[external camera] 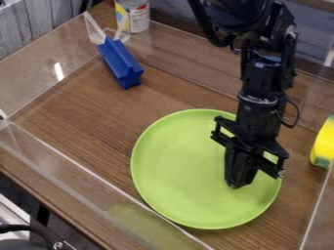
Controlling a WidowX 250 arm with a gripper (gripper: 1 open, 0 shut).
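My black gripper (243, 156) reaches down from the top right over the green plate (177, 176), its fingertips low over the plate's right half. The fingers are dark and overlap, so whether anything is between them cannot be made out.
A blue object (120, 63) with pale prongs lies at the upper left, a can (132, 17) behind it at the back. A yellow object (323, 143) sits at the right edge, beside the plate. The wooden surface (78, 132) left of the plate is clear.
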